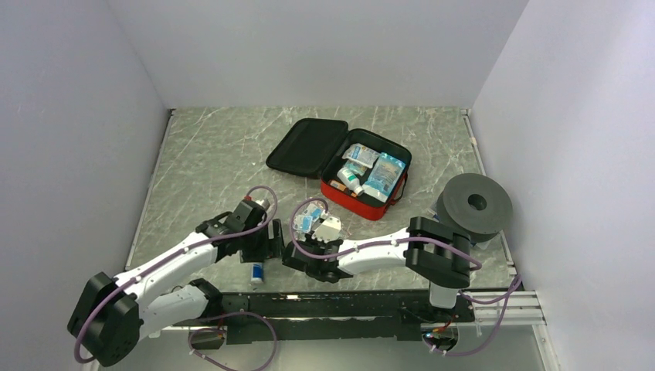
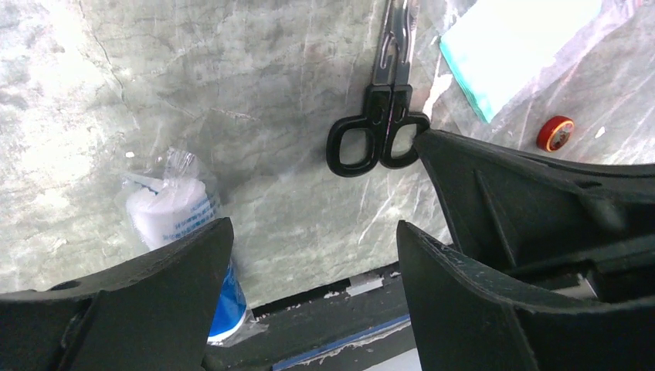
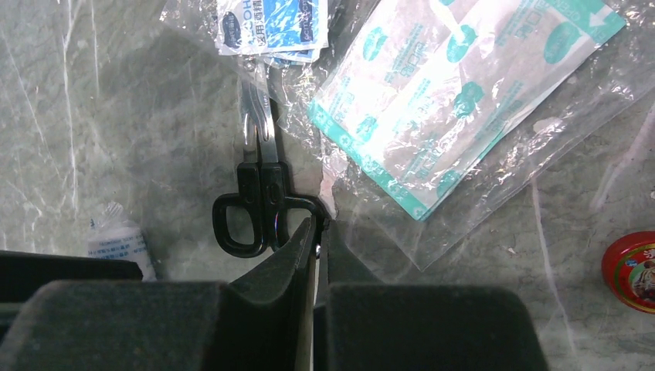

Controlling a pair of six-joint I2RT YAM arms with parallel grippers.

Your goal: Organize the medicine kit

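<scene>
Black-handled scissors (image 2: 380,116) lie on the grey marbled table, blades pointing away; in the top view the arms hide them. My right gripper is shut, its tips at the rim of one handle loop (image 3: 305,203). Whether that rim sits between the fingers I cannot tell. Beside it, my left gripper stands open above the table, nothing between its fingers. A wrapped white and blue roll (image 2: 166,212) is partly behind the left finger. The red medicine case (image 1: 363,205) lies open with packets and a white bottle (image 1: 350,181) inside.
Bagged teal and white packets (image 3: 456,93) and small blue packets (image 3: 274,27) lie beside the scissors. A round red tin (image 3: 637,270) is at the right. A large grey cylinder (image 1: 474,207) stands on the table's right side. The left rear table is clear.
</scene>
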